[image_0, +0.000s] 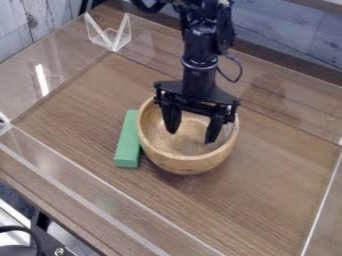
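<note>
My black gripper (194, 116) points down over a tan round bowl (187, 157), its two dark fingers spread open above and inside the bowl's opening. No object shows between the fingers. A green rectangular block (128, 140) lies on the wooden table just left of the bowl, along its side.
The wooden table (254, 205) is clear to the right and in front. Pale frame-like fittings stand at the left and back-left edges. A dark cable (24, 234) shows at the bottom left corner.
</note>
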